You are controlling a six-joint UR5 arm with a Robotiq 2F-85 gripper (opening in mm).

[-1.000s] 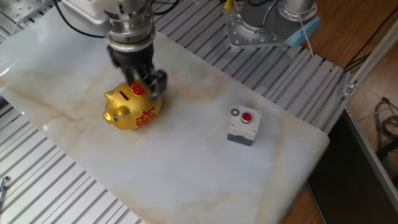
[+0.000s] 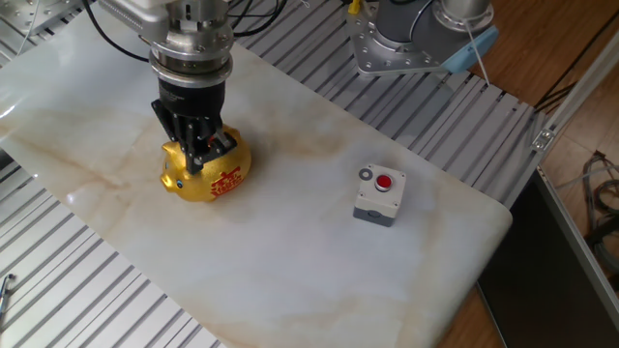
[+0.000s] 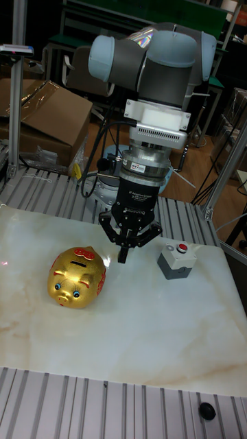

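Note:
A shiny gold piggy bank with red markings stands upright on the marbled table sheet, its blue-eyed face towards the camera in exterior view 3. My black gripper points down to the right of the piggy bank there, apart from it and above the sheet. From exterior view 2 the gripper covers part of the gold back and the coin slot. Its fingers look close together, but their gap is unclear. Nothing held shows between them.
A grey-and-white box with a red button sits on the sheet to the right. The marbled sheet is bare towards its near side. Slotted metal rails border it. A small black knob lies on the front rails.
In exterior view 2 my gripper has shifted left and slightly down, now covering the piggy bank's slot. The piggy bank and button box have stayed put.

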